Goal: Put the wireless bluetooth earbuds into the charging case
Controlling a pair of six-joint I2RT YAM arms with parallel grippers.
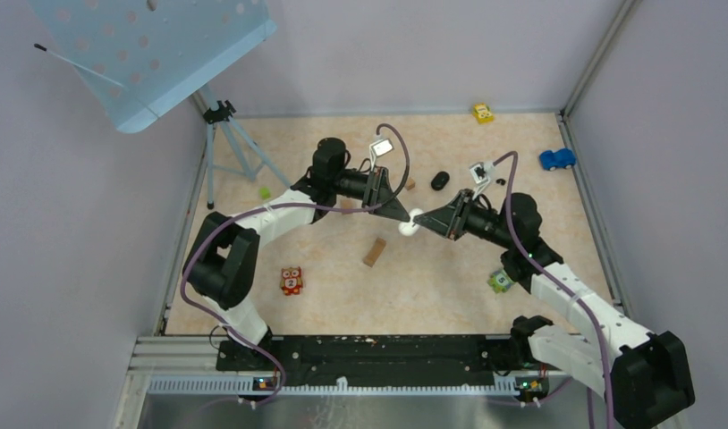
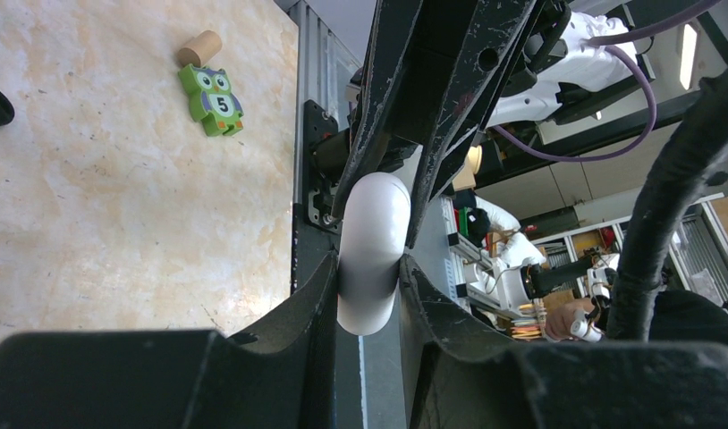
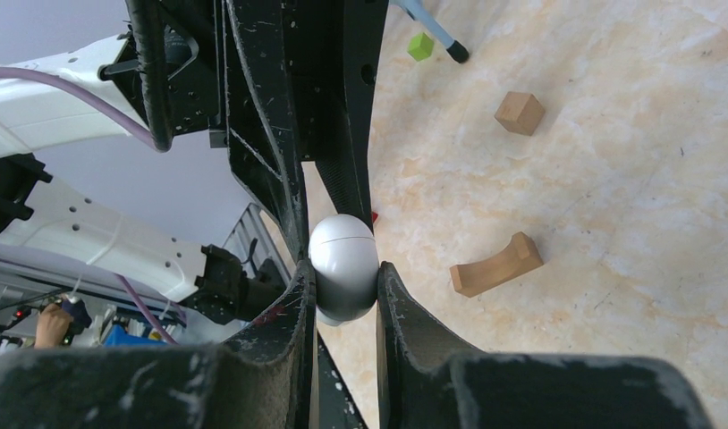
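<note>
The white rounded charging case [image 1: 410, 226] is held up above the table, between the two grippers. My left gripper is shut on its sides, and the case [image 2: 371, 241] stands lengthwise between the fingertips. From the opposite side my right gripper has one finger at each side of the case [image 3: 344, 268]; whether both press on it cannot be told. A fine seam crosses the case's upper end in the right wrist view. Some tiny dark pieces [image 1: 501, 181] lie beyond the right arm, too small to identify as earbuds.
An arched wooden block [image 1: 375, 251] lies below the case. Around it are a red owl [image 1: 292, 281], a green owl [image 1: 501, 281], a black oval object [image 1: 439, 180], a blue car [image 1: 557, 159] and a yellow toy [image 1: 483, 113]. The front middle table is bare.
</note>
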